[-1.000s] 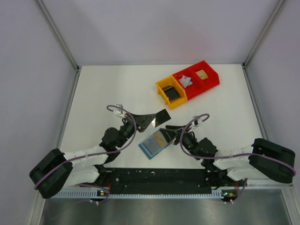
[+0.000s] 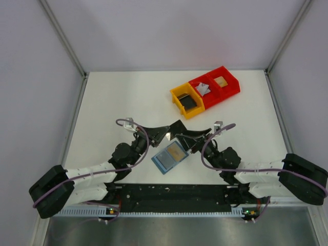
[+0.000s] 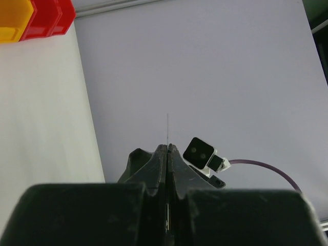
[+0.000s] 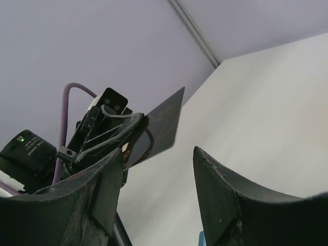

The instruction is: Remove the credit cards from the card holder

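Over the middle of the table, my left gripper (image 2: 168,129) is shut on a thin dark card (image 2: 178,126). In the left wrist view the card (image 3: 167,127) appears edge-on as a fine line above the closed fingertips. The right wrist view shows its dark face (image 4: 166,120) slanting out from the left gripper's fingers. My right gripper stands open close to the card, which shows in its gap; I cannot tell whether it touches. Beneath the grippers lies the blue card holder (image 2: 165,160), with a tan area and a greyish one, partly hidden by the right gripper.
Behind the grippers sit a yellow bin (image 2: 177,94) with dark contents and a red bin (image 2: 230,82) with a pale item and a tan one. Open table lies at the left and right. Both grippers are very close together.
My right gripper has opened and shifted slightly up and left toward the card. The left gripper and its card have barely moved.
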